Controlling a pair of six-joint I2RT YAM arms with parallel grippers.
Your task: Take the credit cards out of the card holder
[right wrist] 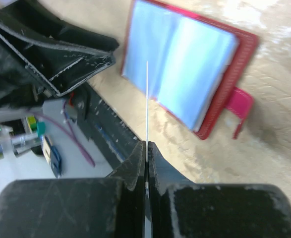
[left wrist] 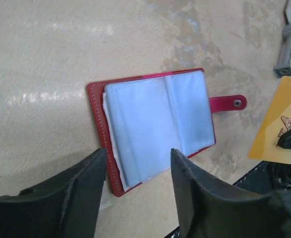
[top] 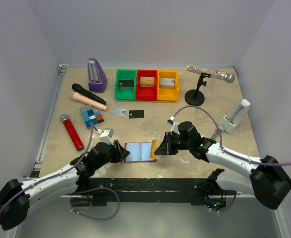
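The red card holder (top: 141, 152) lies spread flat near the table's front edge, its pale translucent sleeves (left wrist: 143, 126) facing up. At its left side my left gripper has its fingers apart, with part of the holder showing beyond the gap. A thin card stands edge-on in my right gripper, which is shut on it. From the left wrist this yellow-gold card (left wrist: 279, 121) appears tilted, clear of the sleeves on the clasp side. The red clasp strap (left wrist: 228, 103) sticks out on that same side.
Behind the holder lie a grey card (top: 118, 112) and a black card (top: 137, 114). Farther back, green (top: 117, 84), red (top: 141, 95) and yellow (top: 164, 94) bins each contain a card. Microphones and blocks (top: 91, 117) stand left; a microphone stand (top: 194, 97) is right.
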